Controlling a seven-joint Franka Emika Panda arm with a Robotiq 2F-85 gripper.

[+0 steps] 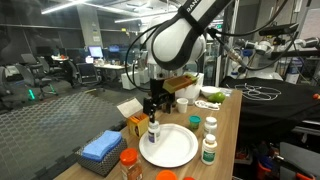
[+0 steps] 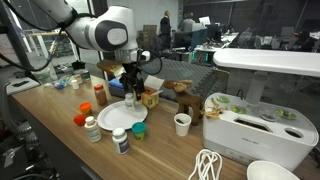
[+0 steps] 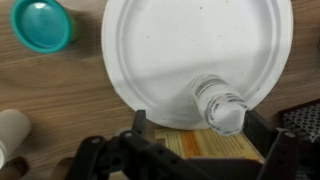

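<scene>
A white bottle [image 1: 153, 132] stands upright on the large white plate [image 1: 178, 150], near the plate's edge beside a small yellow box [image 1: 135, 120]. Just above the bottle is my gripper [image 1: 158, 109], open and apart from it. Seen from the wrist, the bottle's white cap [image 3: 228, 117] lies between the spread fingers, closer to the right one, and the plate [image 3: 150, 45] fills much of the view. Exterior view 2 shows the same bottle [image 2: 130, 101] below the gripper, partly hidden by the arm.
A teal cup [image 2: 139, 130], a white mug [image 2: 182, 124] and white bottles [image 2: 121, 141] surround the plate. Orange-lidded jars [image 1: 130, 163] and a blue-topped box [image 1: 100, 146] stand nearby. Most of the plate is bare.
</scene>
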